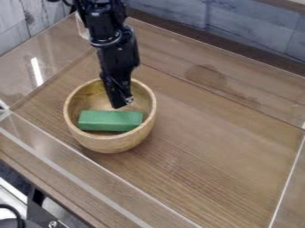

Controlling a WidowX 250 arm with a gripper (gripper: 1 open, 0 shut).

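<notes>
A round wooden bowl (pixel 111 136) stands on the wooden table at the left, with a green rectangular block (pixel 110 119) lying inside it. My black gripper (pixel 119 96) reaches down from the top of the view to just over the back part of the bowl, above the block. It looks shut, with no object visible between its fingers.
The table (pixel 220 142) is clear to the right and in front of the bowl. Its edge runs along the lower left, with dark items beyond it. A pale object stands at the upper left behind the arm.
</notes>
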